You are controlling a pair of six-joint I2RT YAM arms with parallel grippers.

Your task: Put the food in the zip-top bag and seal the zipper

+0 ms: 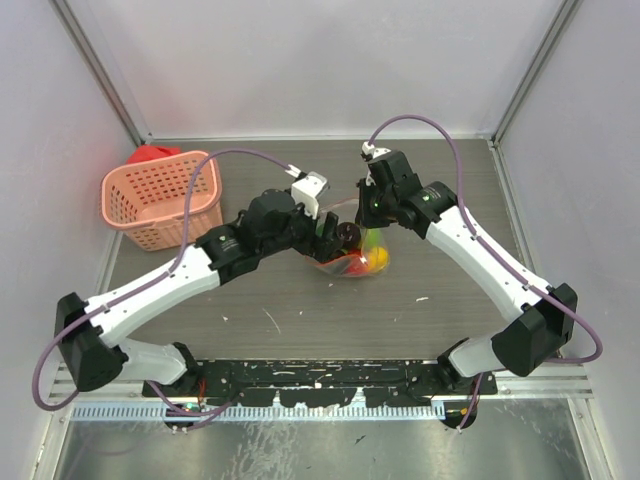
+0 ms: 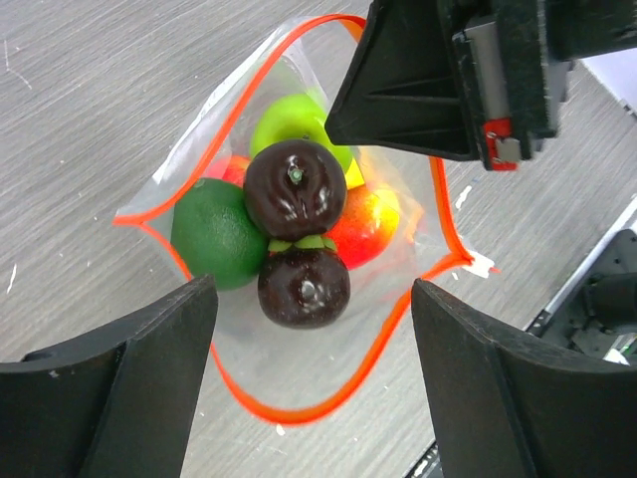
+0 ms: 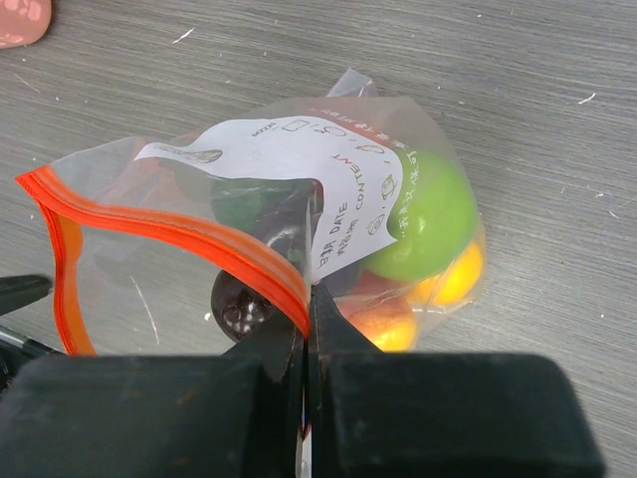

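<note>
A clear zip bag [image 3: 299, 179] with an orange zipper rim [image 2: 289, 410] lies on the table with its mouth spread wide. Inside it are two dark round fruits [image 2: 295, 189], a dark green avocado [image 2: 215, 233], a green apple [image 2: 299, 121] and some red and yellow food [image 2: 364, 223]. My right gripper is shut on one side of the bag's rim. Facing the bag mouth, my left gripper stands open, its fingers well apart, and in that view the lower dark fruit shows in the gap, inside the bag.
An orange-pink basket [image 1: 165, 200] stands at the back left with something red [image 1: 152, 153] behind it. Bare table [image 1: 440, 290] lies to the front and right of the bag. The two arms are close together over the bag.
</note>
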